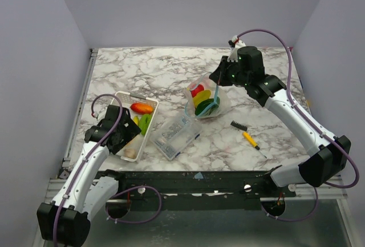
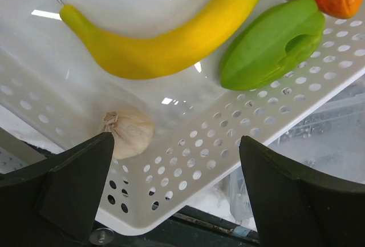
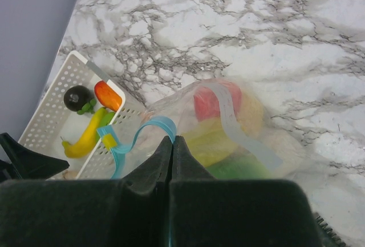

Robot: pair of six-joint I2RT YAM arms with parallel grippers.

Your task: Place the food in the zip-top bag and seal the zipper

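Observation:
My right gripper (image 1: pixel 218 81) is shut on the blue zipper edge (image 3: pixel 162 122) of the clear zip top bag (image 1: pixel 226 106), holding its mouth up. Inside the bag lie red (image 1: pixel 197 90), yellow (image 1: pixel 201 98) and green (image 1: pixel 206 107) food pieces. Over the white basket (image 1: pixel 149 128), my left gripper stands open, nothing between its fingers. Below it is a pale onion-like bulb (image 2: pixel 134 134) in the basket's corner, nearer the left finger. A yellow banana, a green pepper and an orange pepper (image 1: pixel 142 108) share the basket; a dark round item (image 3: pixel 78 97) shows in the right wrist view.
A clear lidded box (image 1: pixel 175 136) lies between basket and bag. To the bag's front right are a black brush (image 1: pixel 239 126) and a yellow-handled tool (image 1: pixel 250 139). The strip along the table's back edge is clear.

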